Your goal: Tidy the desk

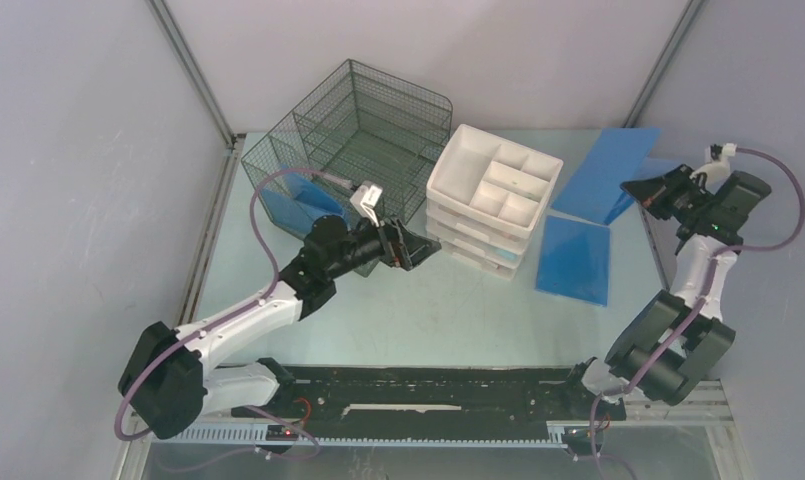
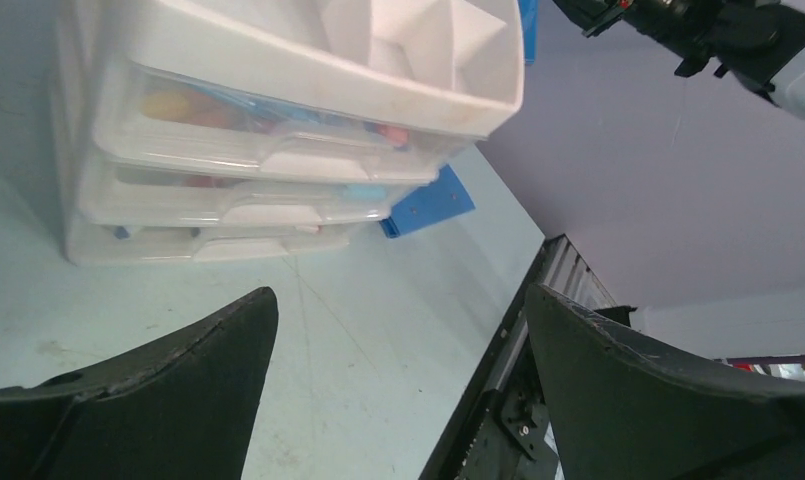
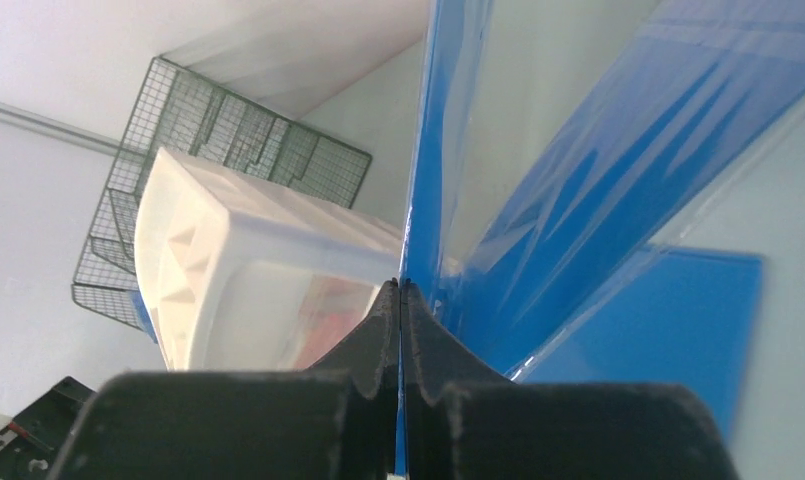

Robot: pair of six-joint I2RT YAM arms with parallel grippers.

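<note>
My right gripper (image 1: 633, 190) is shut on a thin blue translucent folder (image 1: 600, 165), raised at the back right; in the right wrist view the folder's edge runs between the fingertips. Another blue folder (image 1: 573, 262) lies flat on the desk below it. My left gripper (image 1: 410, 245) stands open and empty in front of the white drawer organizer (image 1: 453, 175), whose clear drawers (image 2: 228, 200) hold small coloured items. The green wire file basket (image 1: 378, 110) stands at the back left with blue folders (image 1: 298, 205) in its near-left section.
The front middle of the desk (image 1: 428, 320) is clear. Walls close in on both sides and at the back, and the right arm is near the right wall.
</note>
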